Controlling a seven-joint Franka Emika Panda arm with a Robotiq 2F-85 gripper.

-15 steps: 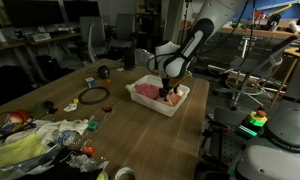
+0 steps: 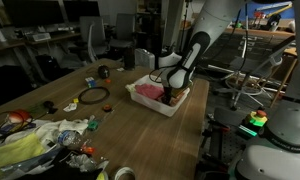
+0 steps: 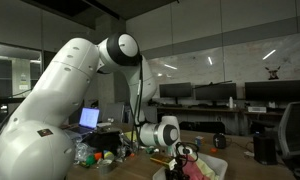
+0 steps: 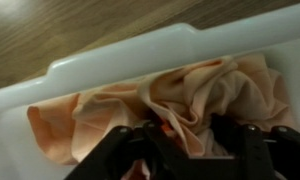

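Observation:
Peach-coloured cloth (image 4: 185,88) lies crumpled inside a white bin (image 4: 180,45), filling much of the wrist view. At the lower edge of that view, my gripper reaches down into the cloth, with folds bunched between its dark fingers. The fingers look partly open, and how firmly they touch the cloth is hard to see. From outside, the bin (image 2: 150,103) stands on the wooden table with my gripper (image 2: 170,97) lowered into its near right part. Pink cloth (image 2: 148,91) lies to the left within the same bin.
Several small items and cloths, such as a yellow cloth (image 2: 20,150), clutter the table's left side. A black cable ring (image 2: 92,95) lies behind. Bare wood (image 2: 160,145) is clear in front of the bin.
My gripper has gone lower into the bin over the last second. The bin appears to stay in place.

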